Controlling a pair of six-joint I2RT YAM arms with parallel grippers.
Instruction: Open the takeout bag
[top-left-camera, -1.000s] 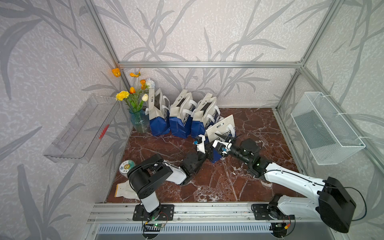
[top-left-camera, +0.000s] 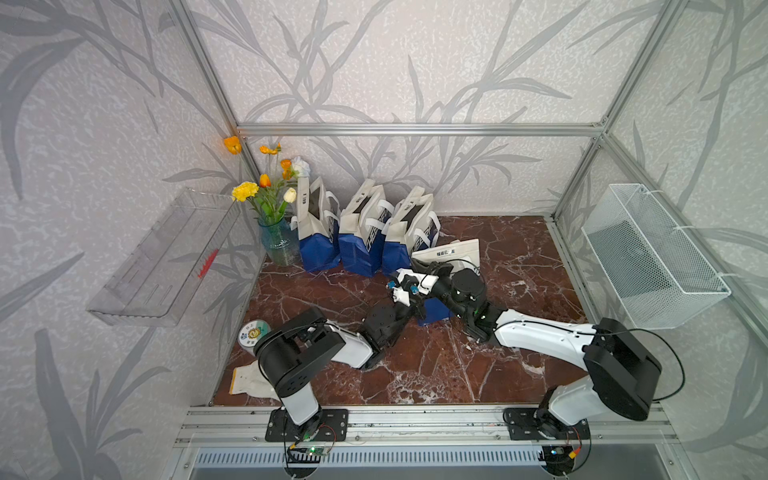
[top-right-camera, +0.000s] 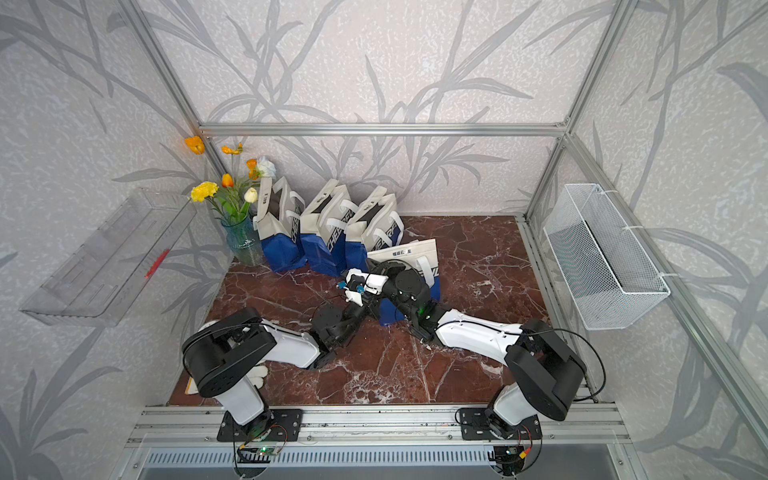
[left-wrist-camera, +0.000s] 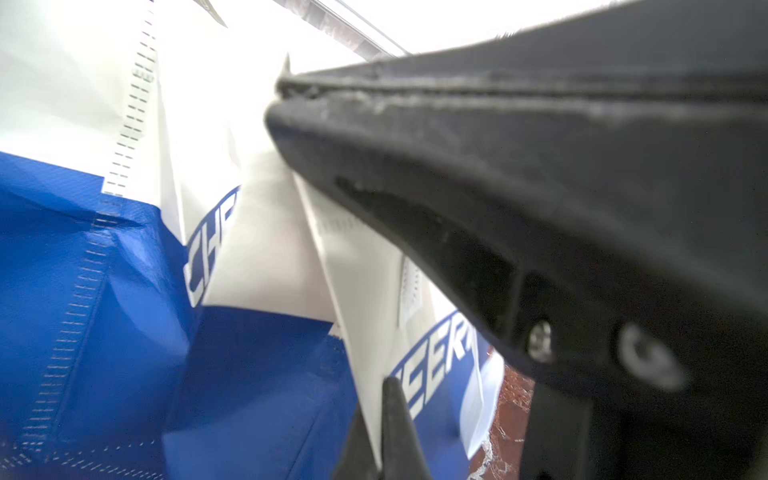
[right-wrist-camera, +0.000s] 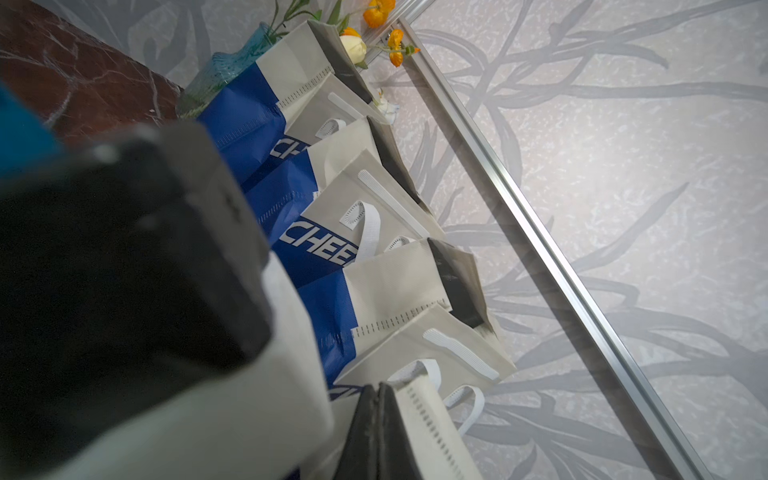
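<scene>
The front blue-and-white takeout bag (top-left-camera: 456, 248) stands at the table's middle, partly hidden behind both arms. My left gripper is shut low against this bag, a white fold and printed letters (left-wrist-camera: 432, 360) at its fingertips; whether it pinches anything is unclear. A large black part of an arm crosses the left wrist view. My right gripper is shut at the bag's top, by its cream edge (right-wrist-camera: 428, 424), with nothing clearly between the fingers. Both wrists are close together in the top views.
Three more bags (top-left-camera: 360, 248) line the back, beside a vase of flowers (top-left-camera: 280, 244). A clear basket (top-left-camera: 152, 264) is on the left wall, a white mesh basket (top-left-camera: 640, 256) on the right. The table's back right is free.
My right arm has moved toward the back and leftward, across the front bag. That bag's top now reaches farther right and lies lower. My left arm looks still.
</scene>
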